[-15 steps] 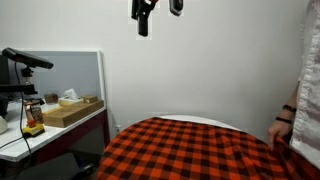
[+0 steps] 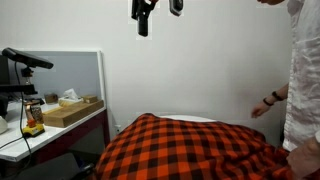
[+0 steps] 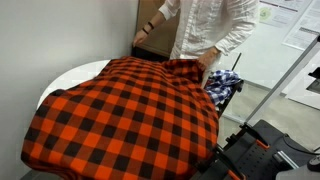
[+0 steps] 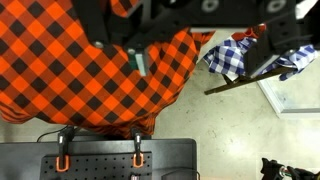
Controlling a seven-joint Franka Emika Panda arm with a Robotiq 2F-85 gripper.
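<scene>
A red-and-black checked cloth (image 3: 130, 120) covers most of the table, its surface uneven and bunched toward the person's side. In exterior view 1, my gripper (image 2: 160, 21) hangs high above the cloth (image 2: 165, 150), clear of it, with its two dark fingers apart. Looking down in the wrist view, I see the blurred gripper over the checked cloth (image 4: 85, 80). It appears open, with only cloth and floor visible beyond the gap.
A person in a white shirt (image 3: 215, 25) stands at the table, hands at the cloth. A white rounded table edge (image 3: 72, 82) shows beside the wall. A side desk (image 2: 55, 133) holds bottles and boxes. A blue-and-white checked cloth (image 3: 222, 84) lies beyond the table.
The checked cloth lay flatter, and now lies bunched on the right by the person. The person has leaned in. My gripper has not moved.
</scene>
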